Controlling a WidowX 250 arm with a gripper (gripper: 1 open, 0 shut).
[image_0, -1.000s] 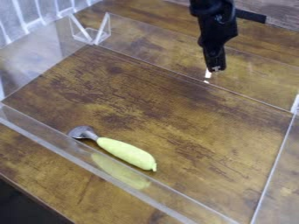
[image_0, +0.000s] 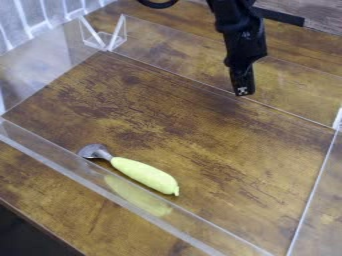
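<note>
A spoon-like utensil (image_0: 140, 173) with a fat pale yellow handle and metal head lies on the wooden floor of a clear-walled enclosure, toward the lower left. My black gripper (image_0: 242, 86) hangs at the upper right over the back of the enclosure, well away from the utensil. It looks shut, with nothing visible held between its fingers.
Clear acrylic walls (image_0: 315, 195) surround the work area, with a white bracket (image_0: 103, 36) at the back left corner. The middle and right of the floor are bare. A white railing stands at the far left.
My gripper has moved a little downward over the last second. The utensil lies where it was.
</note>
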